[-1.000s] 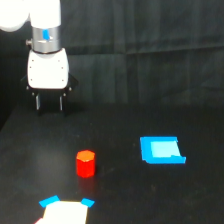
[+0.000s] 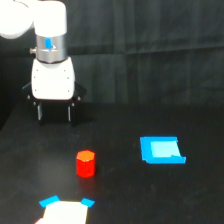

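A red-orange block (image 2: 86, 164), its top lighter than its sides, stands on the black tabletop left of centre. My gripper (image 2: 55, 116) hangs behind it and to its left, apart from it. Its two dark fingers are spread wide with only background between them, so it is open. To the right, a pale square bordered by bright blue tape (image 2: 162, 150) is marked on the table, and nothing stands on it.
At the near left edge lies a pale sheet (image 2: 66, 213) with blue tape at its corners, partly cut off by the frame. Dark curtains (image 2: 150, 60) hang at the back. Bare table separates the block from the blue-taped square.
The arm has come lower and slightly to the right, its fingers staying apart. Neither the block nor the taped square has shifted.
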